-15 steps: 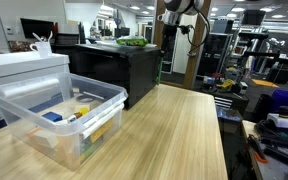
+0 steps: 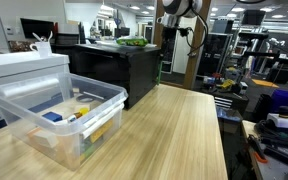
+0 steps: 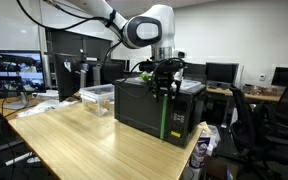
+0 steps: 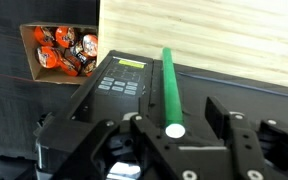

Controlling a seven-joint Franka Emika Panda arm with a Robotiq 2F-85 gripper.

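In the wrist view a long green bar [image 4: 170, 88] with a pale end runs between the two fingers of my gripper. Dark gaps show on both sides of the bar, so the fingers stand part open around it. Exterior view 2 has the gripper [image 3: 168, 88] at the top of the upright green bar [image 3: 164, 118], in front of the black cabinet [image 3: 134, 115]. Whether the bar stands free or against the cabinet is hard to tell. From exterior view 1 the gripper [image 2: 167, 44] is small and far off, past the cabinet's end.
A clear plastic bin [image 2: 59, 125] with small items stands on the wooden table [image 2: 169, 140]. Green items [image 2: 134, 41] lie on top of the cabinet. A cardboard box of orange packages [image 4: 64, 48] is off the table's edge. The table's middle is bare.
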